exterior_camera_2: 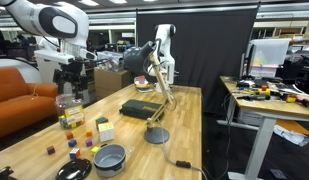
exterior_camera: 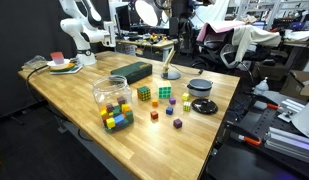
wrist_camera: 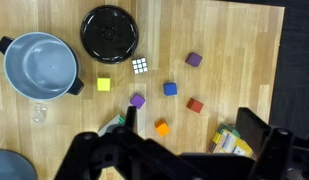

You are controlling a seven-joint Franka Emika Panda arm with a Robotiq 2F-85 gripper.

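Above the work table, my gripper [exterior_camera: 184, 42] hangs in the air. Its two dark fingers stand wide apart in the wrist view, open, with nothing held. Loose cubes lie on the wood below: a blue cube [wrist_camera: 170, 89], an orange cube [wrist_camera: 162, 128], a red cube [wrist_camera: 195, 105], a yellow cube [wrist_camera: 103, 84], a white patterned cube [wrist_camera: 140, 66] and purple ones, among them a dark purple cube [wrist_camera: 194, 59]. A clear jar [exterior_camera: 114, 108] holds many coloured blocks. The grey bowl [wrist_camera: 41, 65] looks empty, beside a black round lid [wrist_camera: 109, 35].
A puzzle cube [exterior_camera: 144, 93] and a larger green-sided cube [exterior_camera: 164, 91] stand behind the small cubes. Farther back are a dark green box [exterior_camera: 132, 72] and a lamp-like stand [exterior_camera_2: 157, 134]. The table's near left stretch is bare.
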